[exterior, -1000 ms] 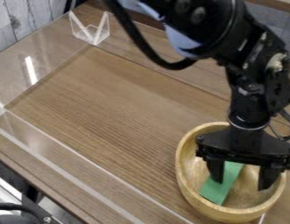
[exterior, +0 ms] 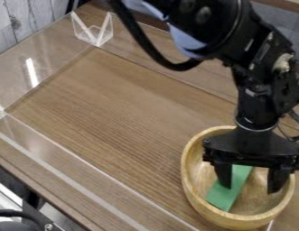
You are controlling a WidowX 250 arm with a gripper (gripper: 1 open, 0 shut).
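Note:
A round wooden bowl (exterior: 198, 191) sits at the lower right of the camera view, holding a green oblong object (exterior: 225, 192) that lies tilted along its inside. My black gripper (exterior: 248, 179) points down into the bowl with its fingers open, over and around the upper part of the green object. Its body hides part of the bowl and the object, so I cannot tell whether the fingers touch it.
The wooden table (exterior: 109, 117) is clear to the left and behind the bowl. A clear plastic piece (exterior: 95, 29) stands at the back left. Clear acrylic panels run along the front and left edges.
Over the last second my arm and gripper have shifted very slightly, with the upper arm a little higher. The bowl and green object stay in place.

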